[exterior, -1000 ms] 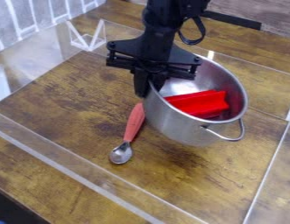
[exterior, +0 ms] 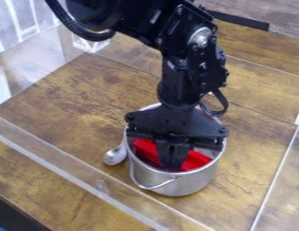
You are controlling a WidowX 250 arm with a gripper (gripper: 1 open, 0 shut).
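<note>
A steel pot (exterior: 171,182) with a wire handle stands on the wooden table (exterior: 61,104) right of center, a red object (exterior: 152,153) inside it. My black gripper (exterior: 171,144) is lowered over the pot's mouth, hiding much of the red object; whether anything is between its fingers is hidden. The bowl of a metal spoon (exterior: 114,155) shows at the pot's left, the rest of it hidden.
Clear wooden surface lies left and right of the pot. Pale transparent strips run along the left and right sides, and a white rack is at the back left.
The pot has moved down and toward the front, covering most of the spoon. The arm has since come down over the pot's mouth, above the red object.
</note>
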